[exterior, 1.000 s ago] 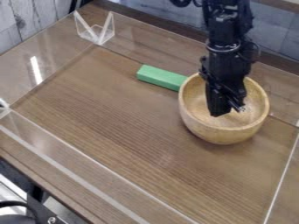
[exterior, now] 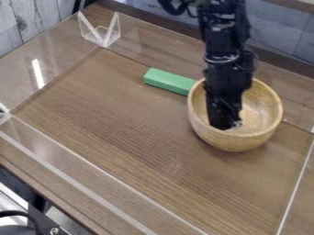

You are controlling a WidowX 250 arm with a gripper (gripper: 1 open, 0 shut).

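Observation:
A black robot arm comes down from the top into a wide beige bowl (exterior: 254, 135) at the right of the table. My gripper (exterior: 225, 123) is low over the bowl's left part, its tips inside the outline of the rim. It looks shut, with nothing visible between its fingers, though the dark tips are hard to make out. A green block (exterior: 166, 79) lies just left of the bowl, toward the back.
A clear plastic stand (exterior: 101, 29) is at the back left. The wooden table (exterior: 105, 156) is clear across the left and front. A dark cable lies at the bottom left corner.
The gripper has moved left and lower within the bowl's outline, toward its left side. The bowl and green block look about where they were.

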